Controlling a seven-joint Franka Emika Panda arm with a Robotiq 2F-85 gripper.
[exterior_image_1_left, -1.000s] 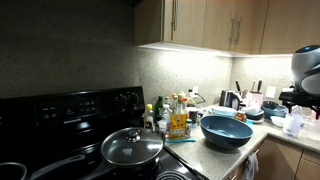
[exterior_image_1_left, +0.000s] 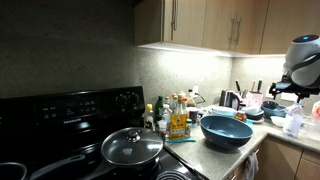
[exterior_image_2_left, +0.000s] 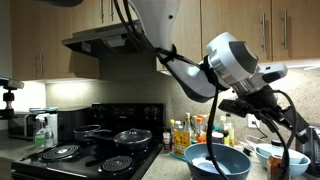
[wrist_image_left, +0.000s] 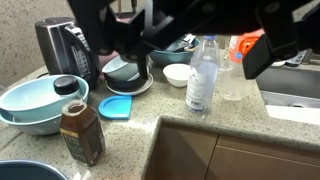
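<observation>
My gripper spans the top of the wrist view, its dark fingers spread apart and nothing held between them. Past the gap stands a clear plastic bottle (wrist_image_left: 202, 80), upright near the counter's front edge and apart from the fingers as far as shows. In exterior view 1 the gripper (exterior_image_1_left: 282, 91) hangs at the far right, above a whitish bottle (exterior_image_1_left: 293, 122). A brown sauce bottle (wrist_image_left: 81, 132) with a black cap stands left of the clear one.
Light blue bowls (wrist_image_left: 28, 112), a small blue dish (wrist_image_left: 115, 107), a white bowl (wrist_image_left: 177, 74) and a kettle (wrist_image_left: 66, 45) crowd the left and back. The sink (wrist_image_left: 292, 88) lies right. Between sauce bottle and clear bottle the counter (wrist_image_left: 140, 118) is mostly bare.
In exterior view 1 the arm has shifted slightly up and to the left at the far right. The counter objects look unmoved.
</observation>
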